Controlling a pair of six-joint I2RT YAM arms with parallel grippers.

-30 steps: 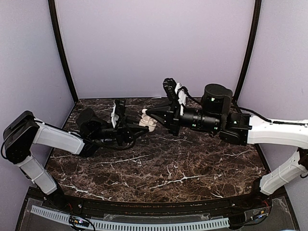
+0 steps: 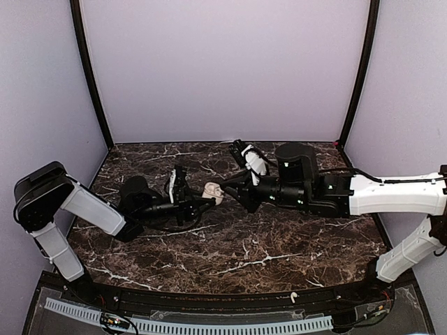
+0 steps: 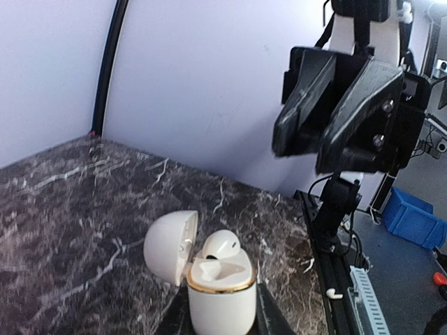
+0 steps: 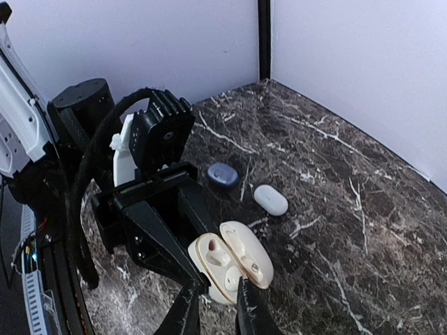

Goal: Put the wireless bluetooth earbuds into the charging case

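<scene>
The white charging case stands with its lid raised, and my left gripper is shut on its body. A rounded white piece, perhaps an earbud, shows at the case's opening. Just right of the case in the top view is my right gripper. Its two black fingertips are apart in the left wrist view, with nothing between them. A small white earbud lies by the front rail, well away from both grippers; it shows too in the left wrist view.
Behind the left gripper, a blue-grey oval object and a white oval one lie on the dark marbled table. Pale walls enclose the sides and back. The table's front middle is clear.
The right gripper held an earbud above the case a second ago and is now open and empty. No earbud was at the front rail a second ago; one now lies there.
</scene>
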